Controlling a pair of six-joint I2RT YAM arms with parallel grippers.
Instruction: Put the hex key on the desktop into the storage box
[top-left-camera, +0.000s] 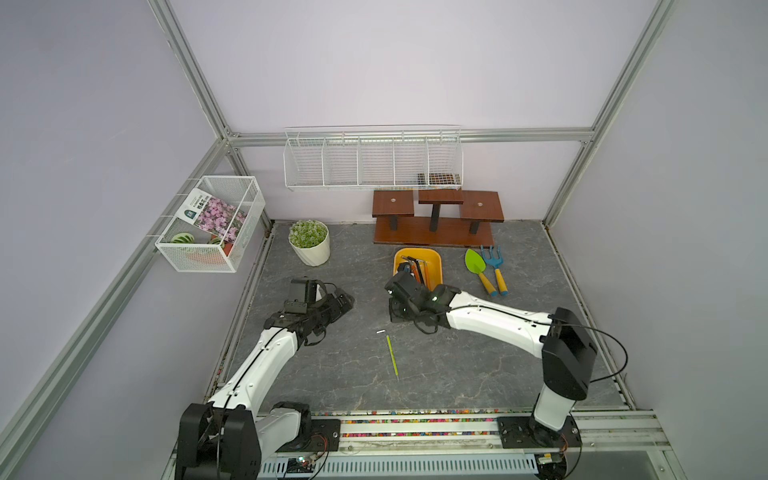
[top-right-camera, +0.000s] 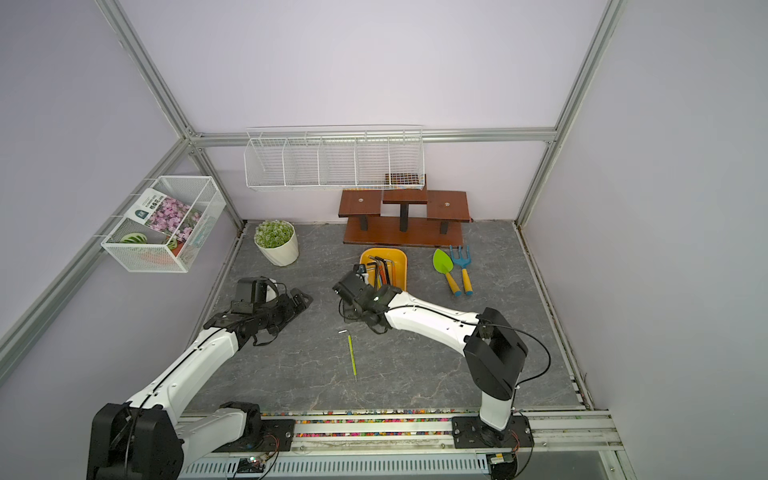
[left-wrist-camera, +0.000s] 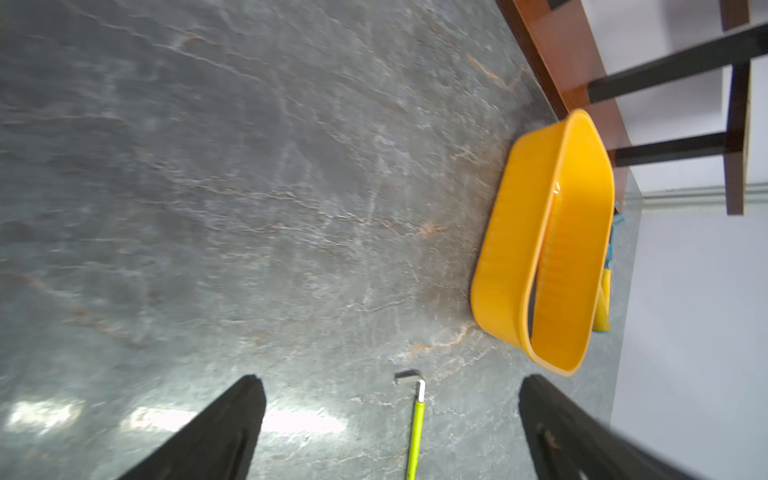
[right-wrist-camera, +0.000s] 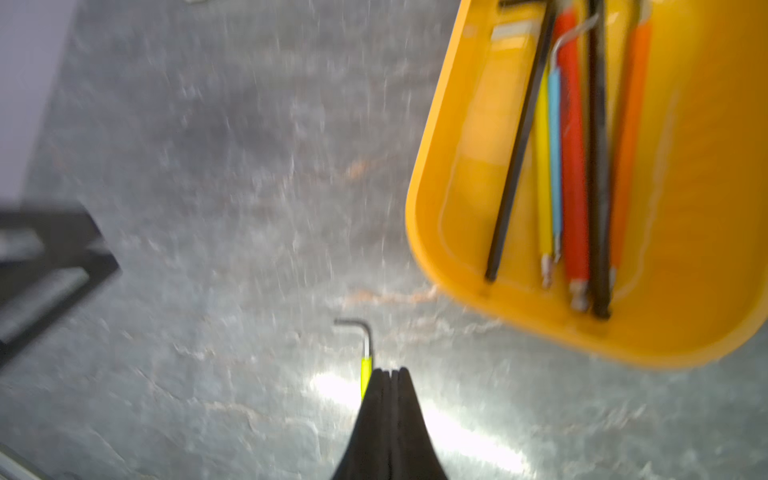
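Note:
The hex key (top-left-camera: 392, 356), yellow-green with a bare bent end, shows on the grey desktop in front of the yellow storage box (top-left-camera: 438, 276). In the left wrist view the hex key (left-wrist-camera: 417, 432) has no gripper around it. My right gripper is shut, with nothing seen between its fingertips; in that view they overlap part of the hex key (right-wrist-camera: 365, 373) behind them. From above, the right arm covers part of the box. My left gripper is open and empty, left of the box, its fingers (left-wrist-camera: 232, 424) wide apart.
Several hex keys (right-wrist-camera: 572, 152) lie in the box. A potted plant (top-left-camera: 310, 242) stands at the back left, a wooden stand (top-left-camera: 436, 232) behind the box. A toy shovel (top-left-camera: 477, 268) and fork (top-left-camera: 496, 272) lie right of it. The front desktop is mostly free.

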